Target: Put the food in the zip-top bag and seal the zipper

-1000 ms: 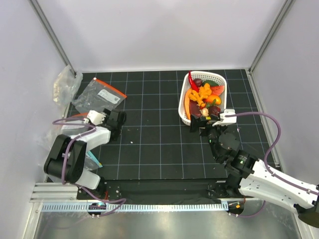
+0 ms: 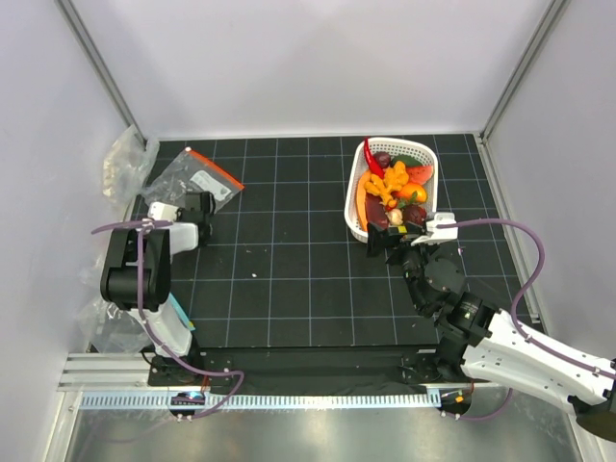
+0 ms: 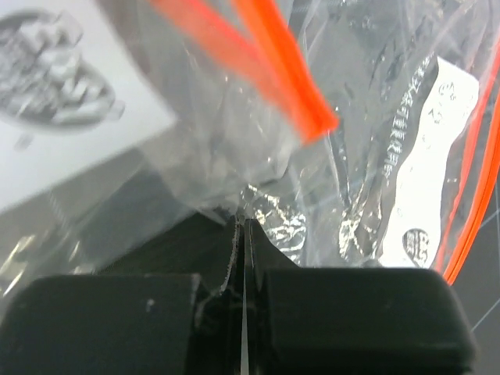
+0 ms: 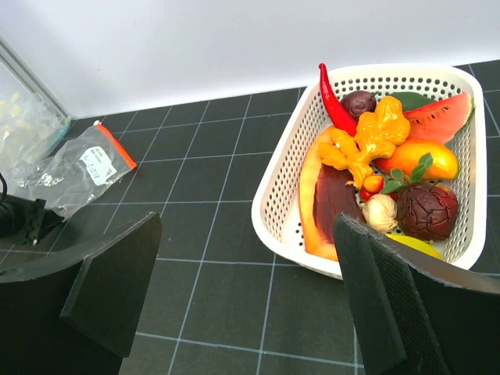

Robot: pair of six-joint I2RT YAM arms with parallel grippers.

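Observation:
At the back left of the table lies a clear bag (image 2: pixel 192 173) with an orange zipper; its white label (image 3: pixel 433 156) shows in the left wrist view. In that view a second orange zipper (image 3: pixel 293 70) and clear film with a white printed patch appear at upper left. Beside this plastic, my left gripper is shut, with nothing visible between its tips. The food, including yellow ginger (image 4: pixel 371 141), a red chili (image 4: pixel 334 101) and a watermelon slice (image 4: pixel 441 119), rests in a white basket (image 4: pixel 269 226). My right gripper stands open and empty, just in front of the basket.
More clear plastic packaging (image 2: pixel 125 164) leans along the left wall, and some (image 2: pixel 120 327) lies at front left. Between bag and basket, the dark gridded table (image 2: pixel 289 241) is bare. Walls close in the back and both sides.
My left gripper has moved left and slightly back, onto the near edge of the orange-zip bag, covering part of it. The right arm and basket are unmoved.

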